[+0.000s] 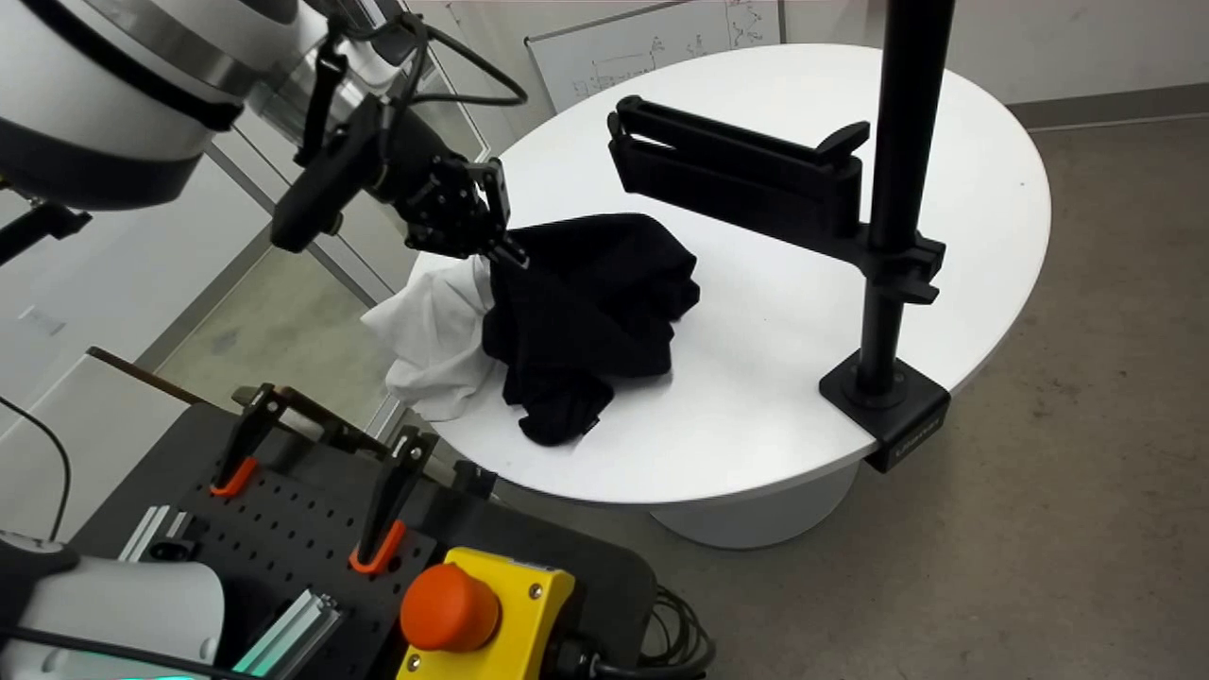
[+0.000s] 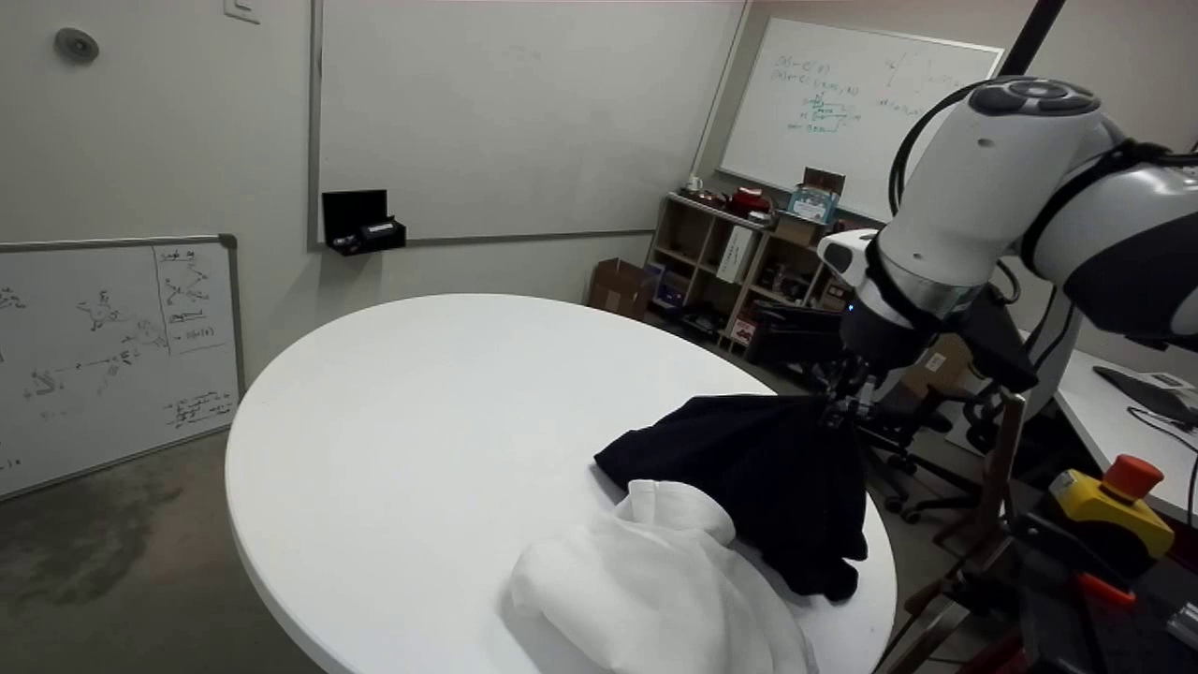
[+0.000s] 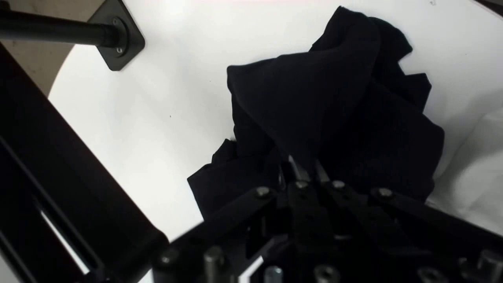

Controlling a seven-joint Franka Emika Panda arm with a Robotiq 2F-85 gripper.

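A crumpled black cloth (image 1: 595, 297) lies on the white round table, part of it pulled up toward my gripper (image 1: 517, 256). In the second exterior view the black cloth (image 2: 752, 461) rises in a slope to the gripper (image 2: 842, 414). The wrist view has a fold of black cloth (image 3: 306, 99) running to a point between the fingertips of my gripper, which is shut on it. Beside the black cloth lies a white cloth (image 2: 663, 584), partly under the gripper's side in the first exterior view.
A black post with a folded arm (image 1: 737, 170) is clamped at the table's edge, its arm reaching over the top. The table (image 2: 449, 404) is bare across its far side. A yellow box with a red button (image 1: 487, 612) sits on the dark bench.
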